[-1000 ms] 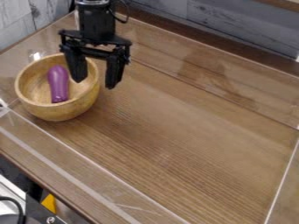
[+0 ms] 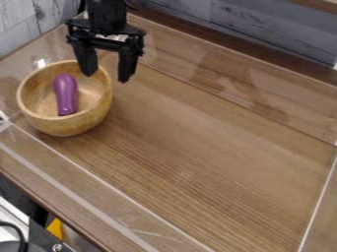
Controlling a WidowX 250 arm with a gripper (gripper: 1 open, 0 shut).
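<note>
A wooden bowl (image 2: pixel 90 118) sits at the left of the table, with a purple elongated object (image 2: pixel 65 94) lying in it, upright in the view. My black gripper (image 2: pixel 106 65) is over the bowl's back rim and beyond it, its two dark fingers apart and open, with nothing seen between them. Whether it touches the rim is unclear.
The wide wooden tabletop (image 2: pixel 224 157) is clear to the right and in front. A pale wall edge runs along the back and left. Black cables and a small yellow item (image 2: pixel 55 228) are at the lower left, off the tabletop.
My gripper has moved toward the back of the table, up in the view and slightly left. The bowl and purple object look unmoved.
</note>
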